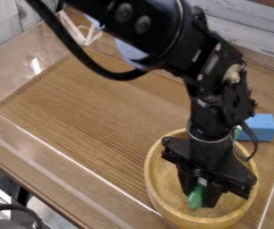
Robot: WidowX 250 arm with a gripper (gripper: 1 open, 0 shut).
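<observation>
A round yellow-tan bowl [168, 199] sits on the wooden table at the lower right. My black gripper [201, 186] is down inside it, shut on a small green object [196, 197], which is partly hidden by the fingers and dark gripper body.
A blue block [261, 127] lies on the table behind the bowl at the right. The wooden table [80, 116] is clear to the left, bordered by pale walls. Dark cables show at the lower left corner, and a pale blue item is partly hidden behind the arm at the top.
</observation>
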